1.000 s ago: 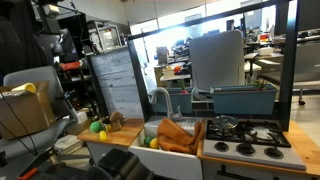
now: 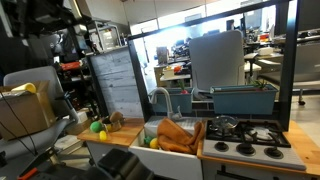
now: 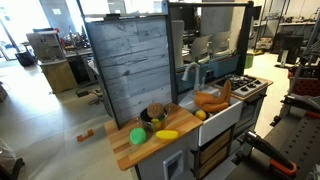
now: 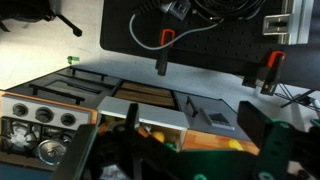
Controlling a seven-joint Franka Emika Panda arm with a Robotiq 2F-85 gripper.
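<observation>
In the wrist view my gripper is open, its two dark fingers wide apart with nothing seen between them. The arm (image 2: 60,75) hangs in the upper left of exterior view 1, well above the counter and apart from everything on it. A toy kitchen holds a white sink (image 3: 206,137) with an orange-brown cloth (image 2: 175,136) and a yellow item (image 3: 200,114) in it. On the wooden counter (image 3: 128,154) left of the sink are a green round item (image 3: 137,135), a yellow item (image 3: 167,134) and a pot (image 3: 148,122) with something brown on top.
A metal pan (image 2: 226,124) sits on the stove (image 2: 255,143) right of the sink. The faucet (image 2: 160,97) rises behind the sink, and a grey plank panel (image 3: 135,80) stands behind the left counter. Open air surrounds the arm above the counter.
The arm has come lower and farther into exterior view 1 at the upper left. The items on the counter, sink and stove look unmoved.
</observation>
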